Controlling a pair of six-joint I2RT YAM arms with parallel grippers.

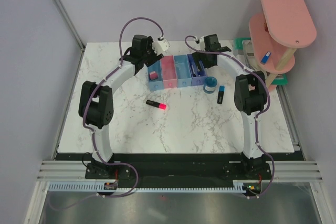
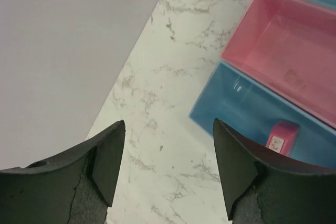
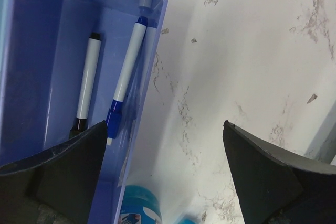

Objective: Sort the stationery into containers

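My left gripper is open, empty, over the blue bin [image 2: 231,98] holding a pink block [image 2: 281,136], beside the pink bin [image 2: 294,51]. My right gripper is open at the dark blue bin [image 3: 52,103], which holds a black-capped marker [image 3: 89,72] and a blue-capped marker [image 3: 129,61]. On the table lie a black-and-pink item [image 1: 156,105] below the bins and a black-and-blue item [image 1: 221,94] right of a blue round container [image 1: 210,84].
A pink tiered shelf [image 1: 286,11] stands at the back right with a blue item [image 1: 265,57] on it. The front and left of the marble table [image 1: 184,129] are clear.
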